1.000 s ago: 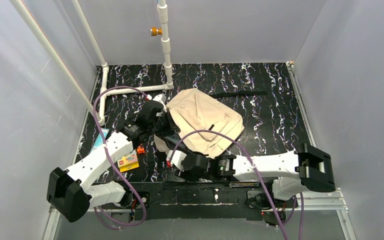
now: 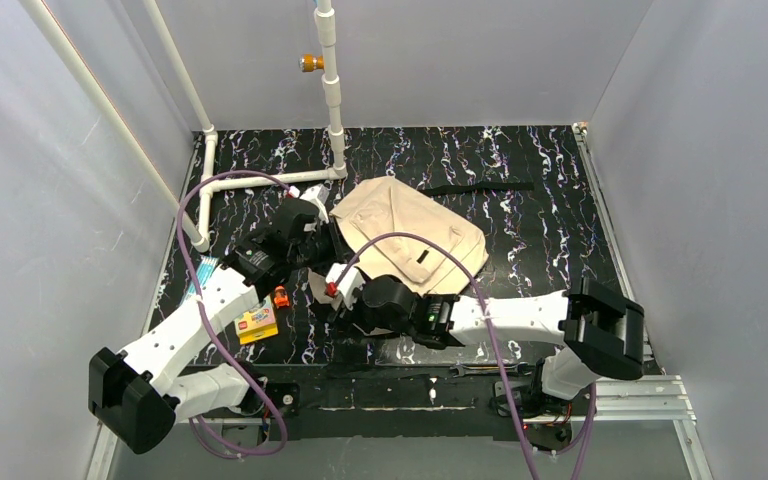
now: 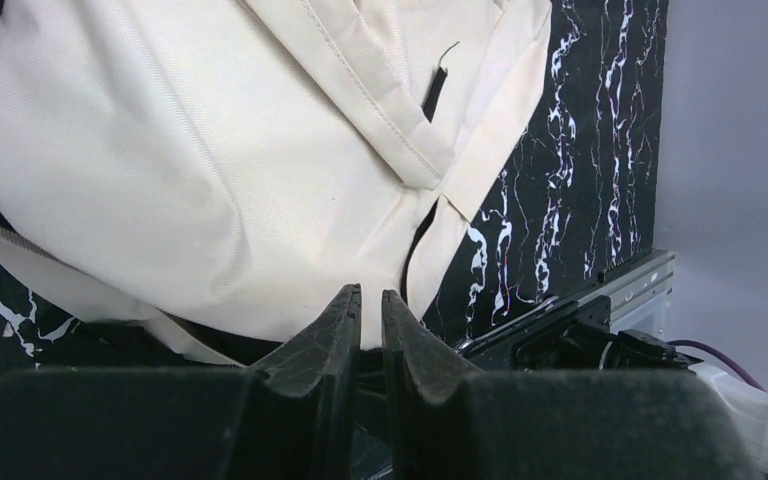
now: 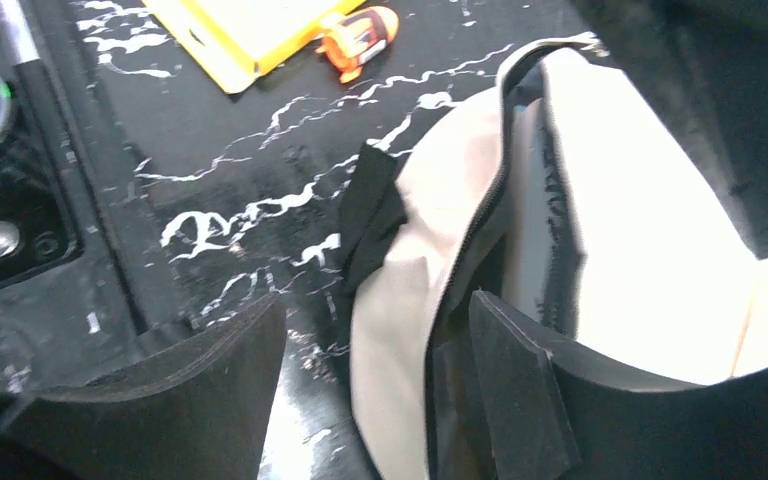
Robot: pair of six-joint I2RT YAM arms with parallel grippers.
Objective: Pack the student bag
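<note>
The beige bag [image 2: 410, 215] lies flat on the black marble table, its lower left end under the arms. In the left wrist view my left gripper hangs over the bag, fingertips a little apart, nothing visible between them. In the right wrist view my right gripper is open over the bag's zippered opening [image 4: 505, 170]. An orange small item [image 4: 358, 40] and a yellow box [image 4: 230, 30] lie beside the bag; in the top view the box [image 2: 257, 322] is at the lower left, near a light blue item [image 2: 200, 275].
A white pipe frame [image 2: 270, 178] stands at the back left. A black strap [image 2: 477, 186] lies behind the bag. The table's right side is clear. The front rail [image 2: 390, 390] edges the work area.
My left arm has shifted slightly over the last second. The right gripper has shifted left from a second ago, along the bag's lower end.
</note>
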